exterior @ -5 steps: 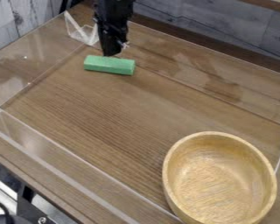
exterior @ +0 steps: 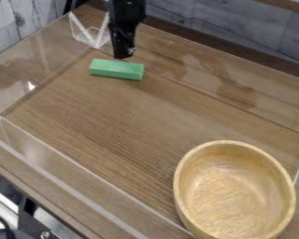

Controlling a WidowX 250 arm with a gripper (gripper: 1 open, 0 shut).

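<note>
A dark gripper (exterior: 123, 45) hangs from the top edge at the upper middle, above and behind a green block (exterior: 116, 69) lying flat on the wooden table. The gripper is small and dark, and whether its fingers are open or shut is unclear. It appears to be apart from the block.
A large tan round bowl (exterior: 234, 189) sits at the bottom right. A clear, crumpled-looking plastic item (exterior: 91, 32) lies left of the gripper. The middle of the wooden table (exterior: 115, 140) is bare, and its edges show at the left and back.
The gripper has shifted slightly in the same area near the back. The green block and bowl have not visibly moved.
</note>
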